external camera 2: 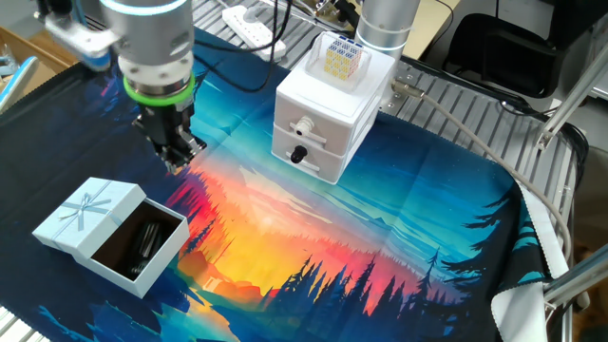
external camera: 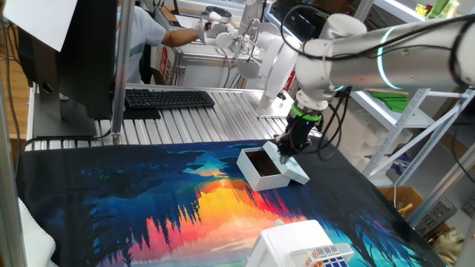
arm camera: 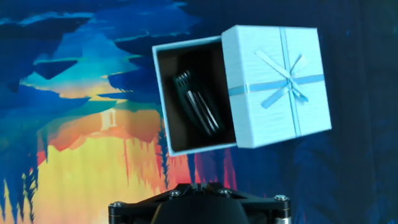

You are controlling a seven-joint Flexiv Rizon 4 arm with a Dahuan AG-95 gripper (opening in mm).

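A pale blue gift box lies part open on the printed cloth. Its lid, tied with a ribbon bow, rests askew over one side. Inside, a dark, shiny elongated item shows in the wrist view; it also appears within the box in exterior view 2. My gripper is shut with nothing visible between its fingers, at the bottom of the wrist view. In exterior view 2 the gripper hangs above the cloth, apart from the box. From exterior view 1 the gripper overlaps the lid.
A small white drawer unit with one white and one black knob stands on the cloth, a patterned cube on top. A keyboard lies beyond the cloth on the slatted table. The middle of the cloth is clear.
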